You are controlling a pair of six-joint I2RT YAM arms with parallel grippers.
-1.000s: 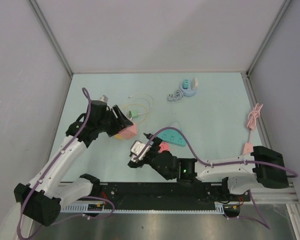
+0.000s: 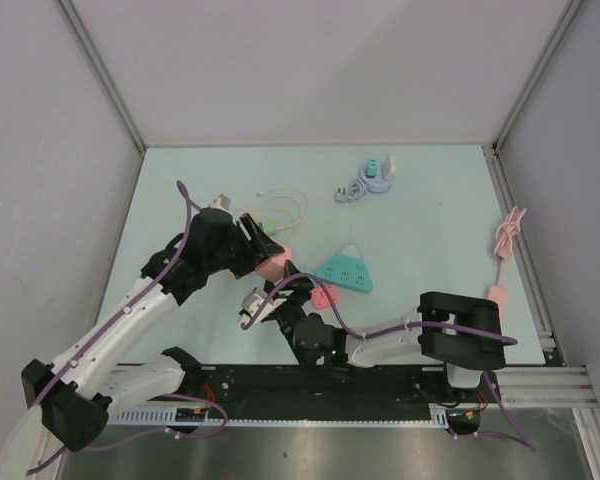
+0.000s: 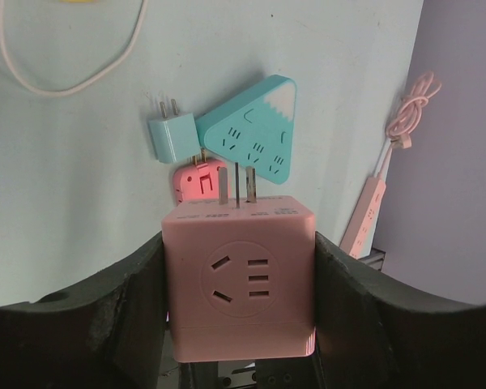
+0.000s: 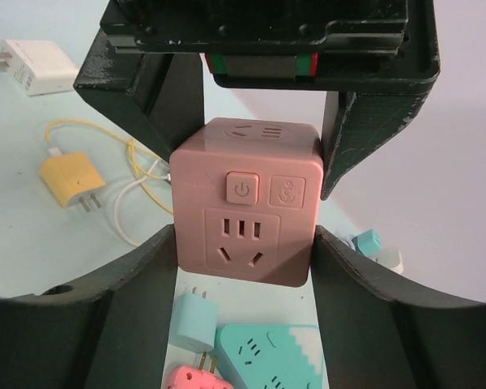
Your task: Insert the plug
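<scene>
A pink cube adapter (image 2: 273,267) with socket holes is held above the table, its metal prongs (image 3: 251,185) showing in the left wrist view. My left gripper is shut on it, one finger along each side. From the other side, my right gripper has its fingers (image 4: 138,275) against the lower edges of the same cube. A power button (image 4: 242,188) and a socket face show in the right wrist view. A teal triangular power strip (image 2: 346,268) lies on the table beyond, apart from the cube.
Beside the strip are a light-blue plug (image 3: 174,138) and a red-pink plug (image 3: 197,180). A yellow charger (image 4: 73,178) and a white charger (image 4: 40,66) lie left. At the far right is a pink power strip (image 3: 364,215). The table's right side is mostly clear.
The left gripper and the cube have shifted slightly right. My right gripper has come left and up to the cube, and its arm has moved in from the right.
</scene>
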